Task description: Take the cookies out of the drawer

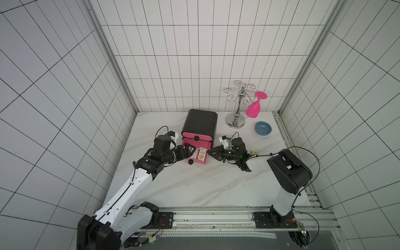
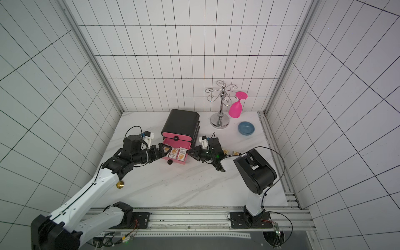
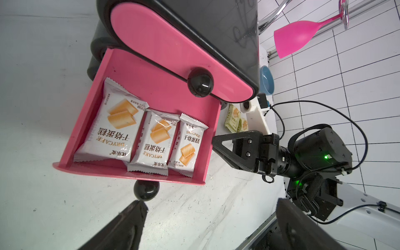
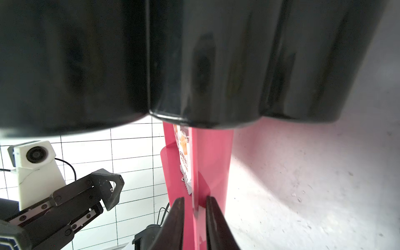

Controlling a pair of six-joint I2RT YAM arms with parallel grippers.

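Observation:
Three white cookie packets [image 3: 155, 141] lie side by side in the pulled-out pink drawer [image 3: 166, 95]; the largest is on the left. My left gripper [image 1: 191, 150] hovers over the drawer's left part, its fingers [image 3: 123, 225] wide apart and nothing between them. At the drawer's right side is my right gripper. Its fingers [image 4: 177, 218] are close together but apart, one on each side of the drawer's right wall [image 4: 200, 166]. A gap shows between the inner finger and the wall's rim. No packet is between them.
A black cabinet [image 1: 202, 120] with a pink upper drawer stands behind. Green packets [image 3: 233, 118] lie right of it, near my right arm. Farther back right are a metal stand [image 1: 235, 120], a pink goblet [image 1: 253, 110] and a blue bowl [image 1: 263, 128]. The front table is clear.

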